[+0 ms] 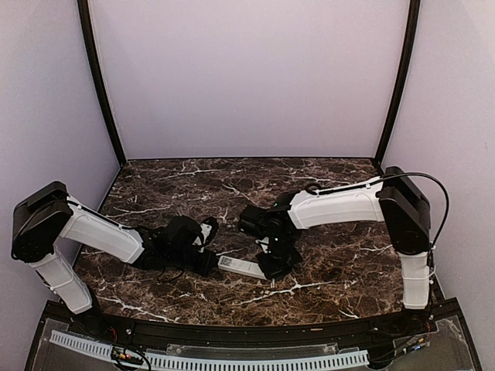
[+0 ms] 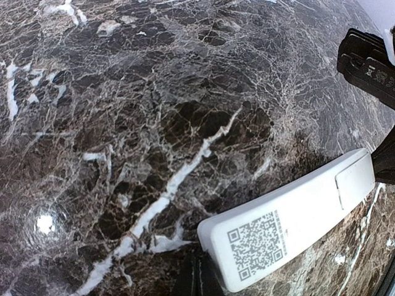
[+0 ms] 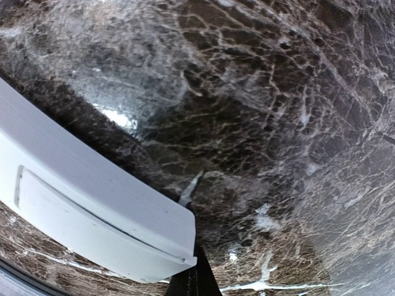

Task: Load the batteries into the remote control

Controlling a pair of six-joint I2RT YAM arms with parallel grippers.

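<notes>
A white remote control (image 1: pixel 238 266) lies back up between my two grippers. Its QR code (image 2: pixel 256 246) is at the left end. At the right end the battery cover sits in its recess, outlined by a dark seam. My left gripper is shut, its dark tips against or right beside the QR-code end. Close against the cover end stands my right gripper, shut, with nothing visible between its fingers; whether it presses on the cover's edge cannot be told. No batteries show in any view.
Dark marble tabletop (image 1: pixel 186 182) with white veins is clear behind the arms. A black rail (image 1: pixel 232 334) runs along the front edge, with a white slotted strip (image 1: pixel 255 362) before it. Pale walls enclose the sides and back.
</notes>
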